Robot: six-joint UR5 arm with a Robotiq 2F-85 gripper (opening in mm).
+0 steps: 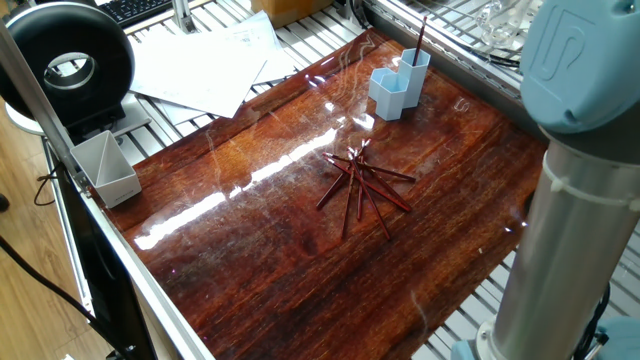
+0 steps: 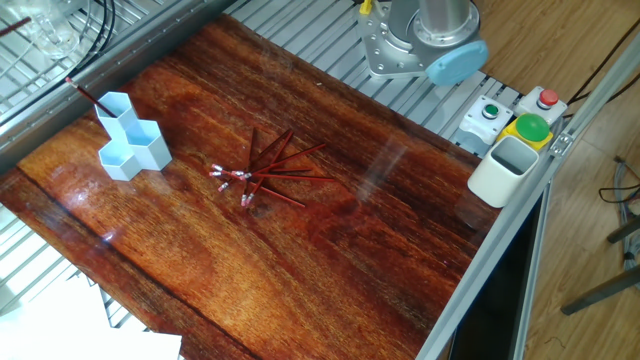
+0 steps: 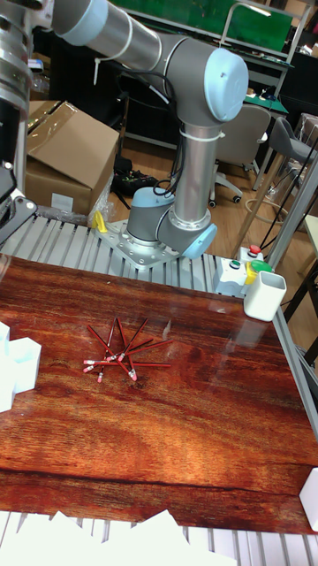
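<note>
A loose, crossed pile of dark red pencils [image 1: 362,185] lies on the glossy wooden board, with pale ends bunched at one side. Beyond it stands a light-blue holder of joined hexagonal cups [image 2: 130,142]. One pencil [image 1: 420,42] leans upright in a cup of this holder; the cups facing the cameras look empty. Only part of my dark gripper [image 3: 13,202] shows, at the left edge of the third exterior view, above the board and away from the pile. Its fingertips are cut off, so whether anything is between them stays hidden. A thin dark red stick [image 2: 14,27] pokes into the second view's top-left corner.
A white square cup [image 2: 503,172] stands by the emergency-stop buttons [image 2: 533,127] at one board corner. Another white angular container [image 1: 106,170] sits at the board's edge. Papers [image 1: 205,65] lie on the slatted table. Much of the board is bare.
</note>
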